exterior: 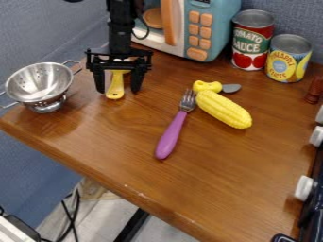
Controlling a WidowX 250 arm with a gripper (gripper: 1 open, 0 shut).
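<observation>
My black gripper (pixel 119 64) is at the upper left of the camera view, low over a yellow utensil (pixel 113 87) that lies on the wooden table (pixel 127 170). The yellow piece sits between and below the dark fingers; whether they touch it or grip it I cannot tell. A metal colander (pixel 40 85) is just left of the gripper.
A toy microwave (pixel 199 26), tomato can (pixel 251 40) and pineapple can (pixel 288 59) stand at the back. A corn cob (pixel 225 109), small yellow-handled tool (pixel 209 87) and purple fork (pixel 176 130) lie right of centre. The front table is clear.
</observation>
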